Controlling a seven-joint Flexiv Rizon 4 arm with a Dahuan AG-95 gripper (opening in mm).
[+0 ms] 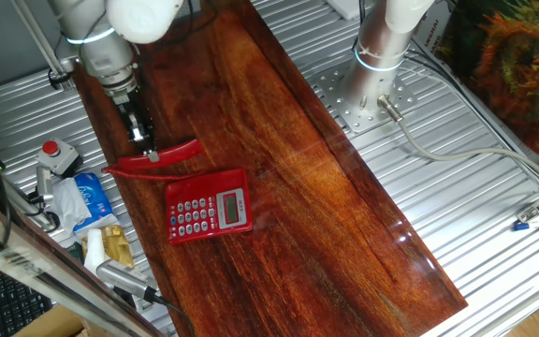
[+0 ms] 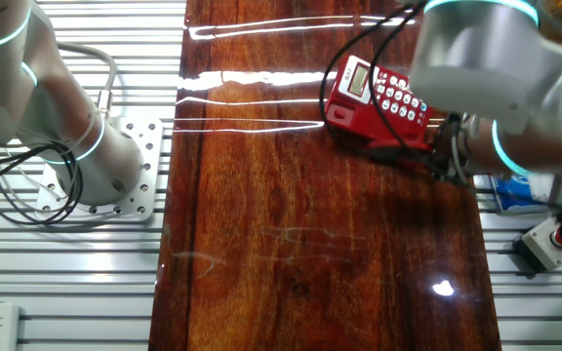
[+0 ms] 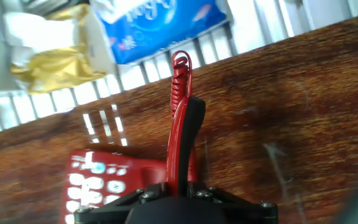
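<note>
A red telephone base [image 1: 210,206] with a keypad and small display lies on the brown wooden table. Its red handset [image 1: 181,153] is off the base, on the side toward my arm. My gripper [image 1: 151,152] is shut on the handset's middle, and in the wrist view the handset [image 3: 178,146] rises from between the fingers, red on one side and black on the other. A coiled red cord [image 3: 179,81] hangs at its far end. In exterior view 2, my arm hides most of the handset beside the base [image 2: 374,102].
A blue packet [image 1: 92,201], a gold wrapper [image 1: 117,245] and a red-topped button box [image 1: 57,156] stand off the table's edge. My arm's base [image 1: 368,98] is mounted across the table. The table's middle [image 1: 288,168] is clear.
</note>
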